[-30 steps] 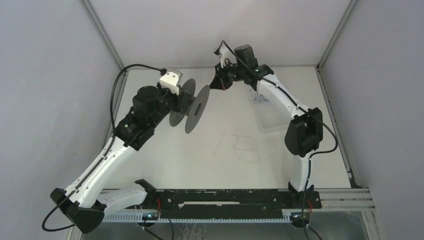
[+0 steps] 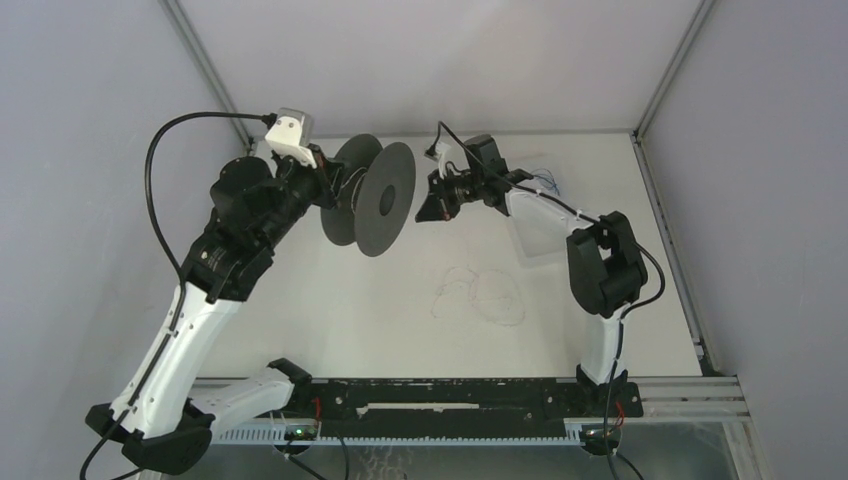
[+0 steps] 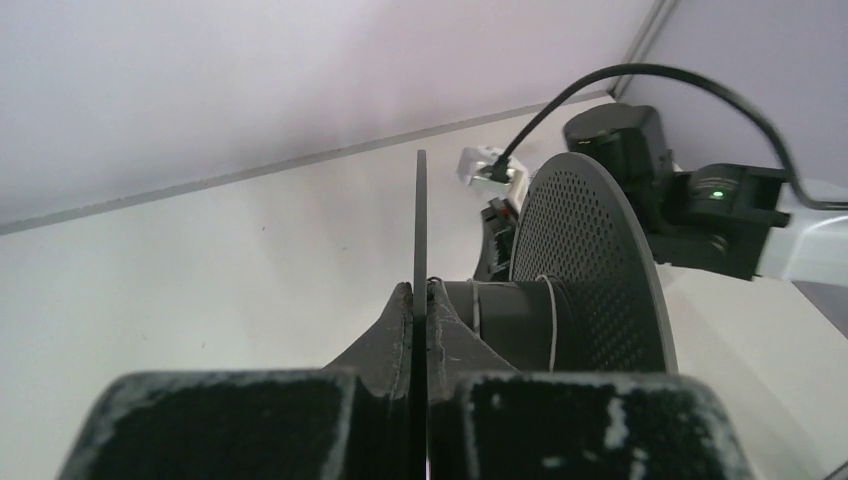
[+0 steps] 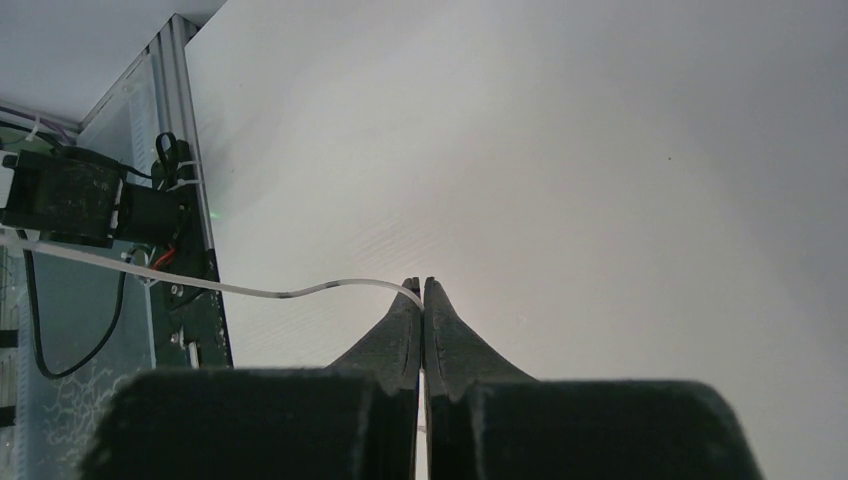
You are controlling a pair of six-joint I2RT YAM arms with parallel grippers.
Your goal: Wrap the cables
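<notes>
A dark grey spool with two round flanges hangs above the table, raised on its side. My left gripper is shut on it; in the left wrist view one flange stands edge-on as a thin dark strip between the fingertips. Two pale strands of cable lie around the core. Beyond the far flange, my right gripper is shut on a thin whitish cable. From those tips the cable runs off to the left in the right wrist view.
A clear tray with dark blue cable in it sits at the back right, partly behind the right arm. Most of the white table is bare, with faint drawn marks. The right fingertips are close to the spool's right flange.
The left gripper has carried the spool left, and it appears larger, closer to the top camera. My right gripper has come down in the top view, beside the right flange.
</notes>
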